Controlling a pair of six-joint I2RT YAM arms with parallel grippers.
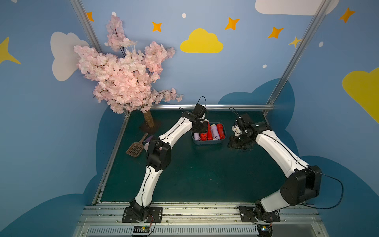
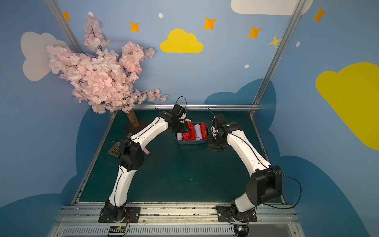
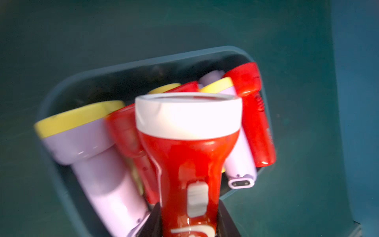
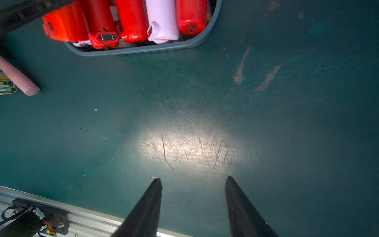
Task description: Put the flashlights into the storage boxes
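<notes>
A grey-blue storage box (image 1: pixel 207 143) at the table's back middle holds several red and lilac flashlights (image 4: pixel 161 19). My left gripper is shut on a red flashlight with a white rim (image 3: pixel 185 158), held over the box; in the top views the gripper hides the box's left part. My right gripper is open, to the right of the box, with only bare table between its fingertips in the right wrist view.
A slotted brown spatula (image 1: pixel 135 148) and a pink object (image 4: pixel 19 77) lie at the left. A blossom tree (image 1: pixel 148 116) stands at the back left. The front of the green table (image 1: pixel 209 177) is clear.
</notes>
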